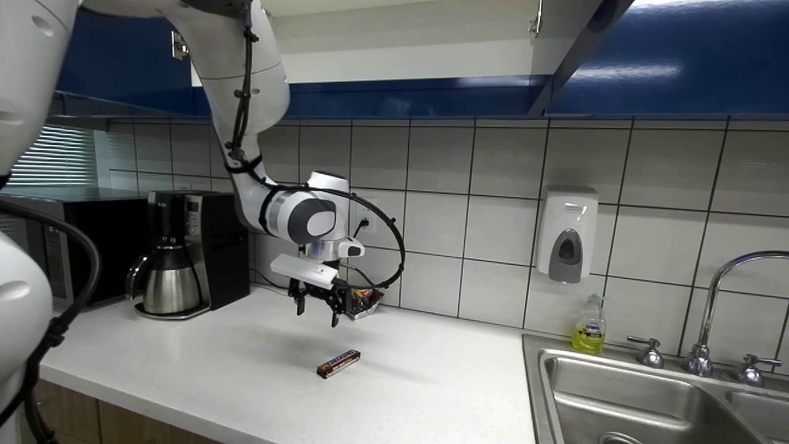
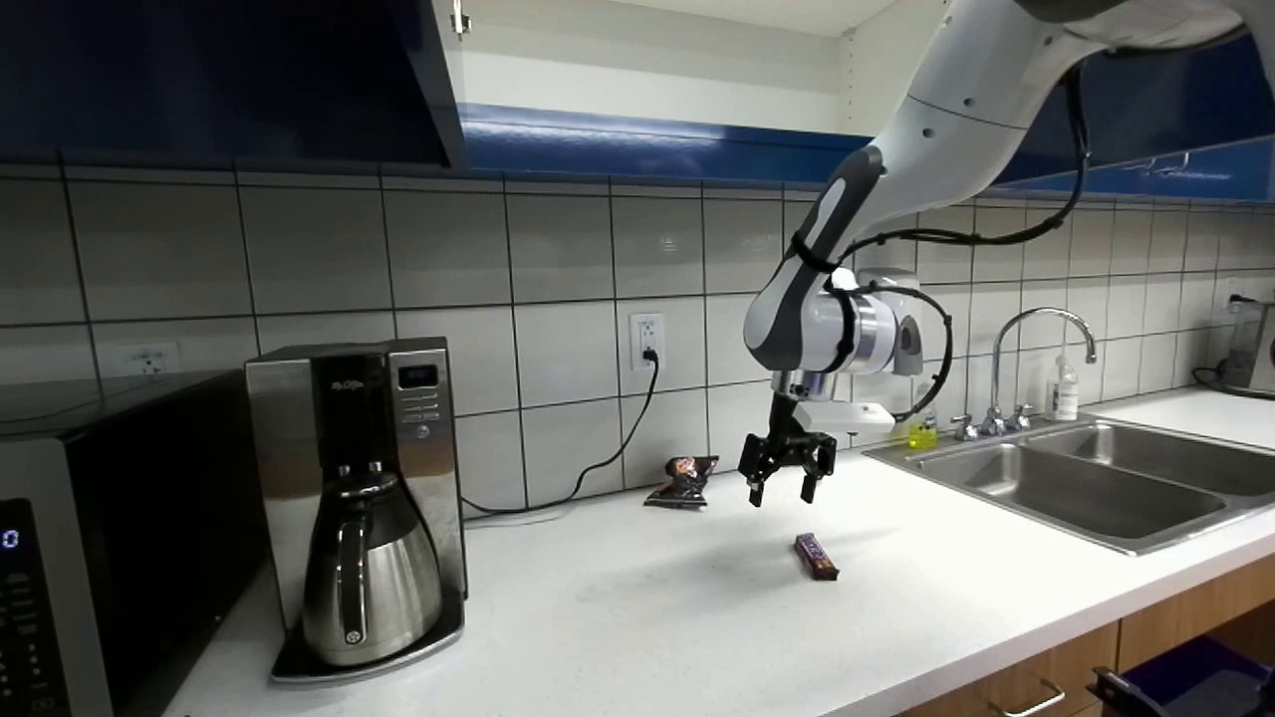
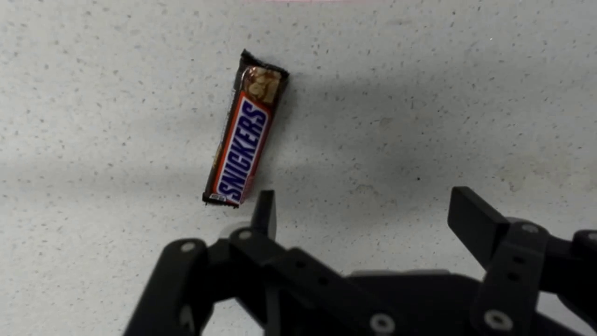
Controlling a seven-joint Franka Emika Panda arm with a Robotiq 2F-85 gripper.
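A Snickers bar [image 3: 243, 137] in a brown wrapper lies flat on the white counter; it also shows as a small dark bar [image 1: 338, 363] in exterior view 1 and below the arm [image 2: 816, 557] in exterior view 2. Above the counter hangs my black gripper, its fingers spread wide with only bare counter showing between them. In the wrist view the bar is ahead of the left finger [image 3: 267, 215], outside the gap. Exterior view 2 shows the gripper [image 2: 783, 492] apart from the bar and higher than it.
A dark snack bag [image 2: 683, 482] sits against the tiled wall. The coffee maker [image 2: 371, 502] and microwave [image 2: 120, 526] stand on one side, the sink [image 1: 629, 392] on the other. Overhead is an open cabinet [image 1: 407, 44]. The counter around the bar is clear.
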